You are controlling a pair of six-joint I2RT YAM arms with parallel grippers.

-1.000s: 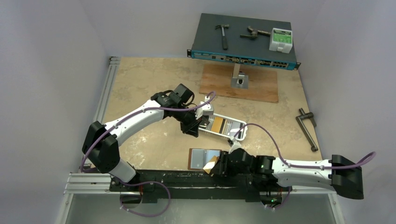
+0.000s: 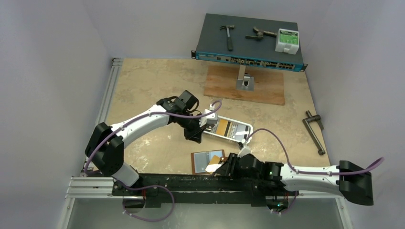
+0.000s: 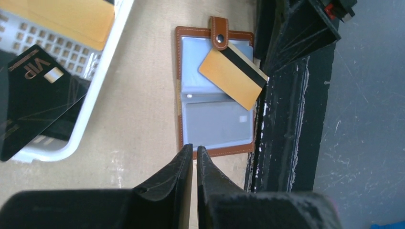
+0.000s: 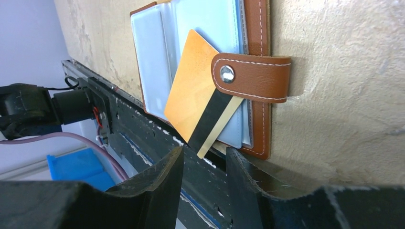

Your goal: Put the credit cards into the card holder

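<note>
A brown leather card holder (image 3: 216, 151) with clear sleeves lies open at the front edge of the table. A gold card with black stripe (image 4: 186, 90) rests askew on its sleeves, partly under the snap strap (image 4: 253, 81). My right gripper is at the card's lower corner, part open, with the corner between its fingertips. My left gripper is shut above the table, behind the holder in the top view.
A white basket (image 2: 224, 137) holding black and gold cards stands behind the holder. A network switch (image 2: 248, 38) with hammers and a box is at the back; a metal tool (image 2: 313, 133) lies at the right. The table's front edge borders the holder.
The left arm has moved slightly toward the front of the table. The right gripper has shifted slightly, and the card and holder have moved a little.
</note>
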